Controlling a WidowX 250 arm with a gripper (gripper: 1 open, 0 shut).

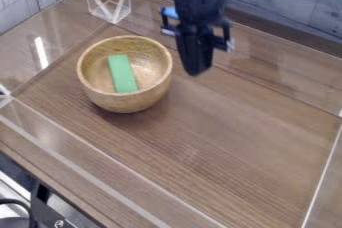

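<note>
A round wooden bowl (144,97) sits on the left half of the wooden table, holding a green block (122,72). The black arm reaches down from the top centre, its gripper (210,66) hovering to the right of the bowl and above it in the image. The black fingers look close together, with nothing visible held; their tips are blurred.
The wooden table (241,157) is clear to the right of and below the bowl. Clear plastic pieces show at the upper left (110,5) and at the left edge. A wall borders the back.
</note>
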